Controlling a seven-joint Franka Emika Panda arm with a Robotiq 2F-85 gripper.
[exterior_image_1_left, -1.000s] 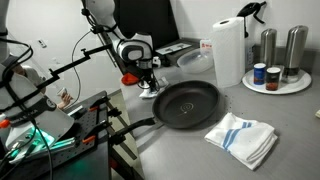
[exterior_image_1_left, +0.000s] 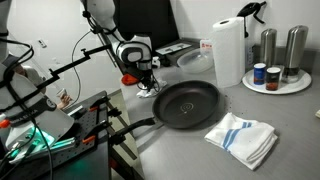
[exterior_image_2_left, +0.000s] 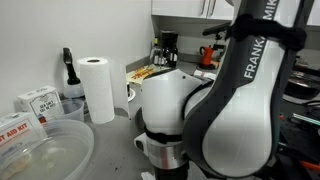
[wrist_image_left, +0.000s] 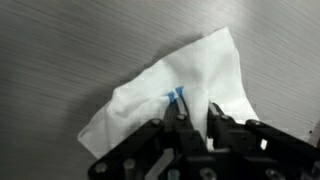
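A white cloth with a blue stripe (wrist_image_left: 150, 100) lies crumpled on the grey table in the wrist view. In exterior view 1 this cloth (exterior_image_1_left: 147, 90) shows as a small white patch under the gripper, just left of the pan's far rim. My gripper is down at the cloth, its dark fingers over a raised fold. They stand a little apart, and cloth is between them. In exterior view 2 the arm's white body hides the fingertips.
A black frying pan (exterior_image_1_left: 188, 104) sits close by, its handle toward the table's front edge. A folded white towel (exterior_image_1_left: 240, 138) lies at the right. Behind stand a paper towel roll (exterior_image_1_left: 230, 52), a clear bowl (exterior_image_1_left: 195, 62) and a plate (exterior_image_1_left: 277, 86) with jars and shakers.
My gripper has shifted only slightly at the cloth over the last second. The pan, the folded towel and the things behind have stayed in place.
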